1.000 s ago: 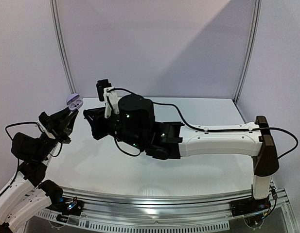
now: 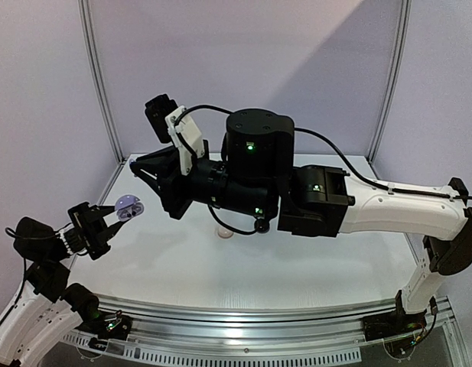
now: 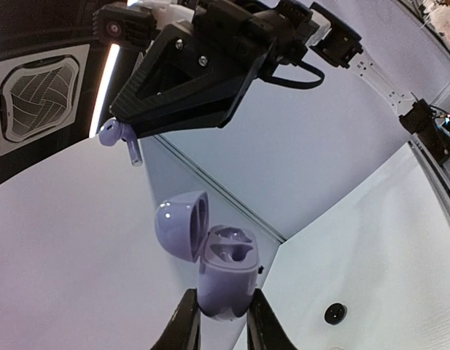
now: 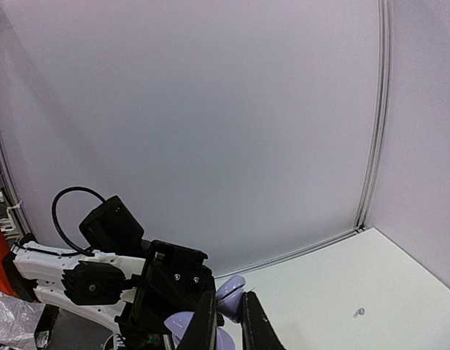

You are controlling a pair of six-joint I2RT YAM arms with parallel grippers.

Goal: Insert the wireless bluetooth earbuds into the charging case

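Note:
My left gripper (image 2: 117, 219) is shut on the lavender charging case (image 2: 129, 207), holding it in the air over the left side of the table. In the left wrist view the case base (image 3: 228, 273) sits between the fingertips with its wells exposed, and the lid (image 3: 182, 224) stands open. My right gripper is shut on a lavender earbud (image 4: 230, 292). The left wrist view shows this earbud (image 3: 114, 133) at the right fingertips, its stem hanging down, above and apart from the case. Another earbud (image 4: 359, 312) lies on the table.
A pale round object (image 2: 225, 232) and a black round one (image 3: 335, 313) rest on the table (image 2: 320, 267). The right arm spans the middle of the top view and hides part of the tabletop. Walls (image 2: 243, 61) enclose the workspace; the front half of the table is clear.
My left gripper has tipped over to the right, bringing the case lower and turning its open side. The right arm has drawn back rightward and up.

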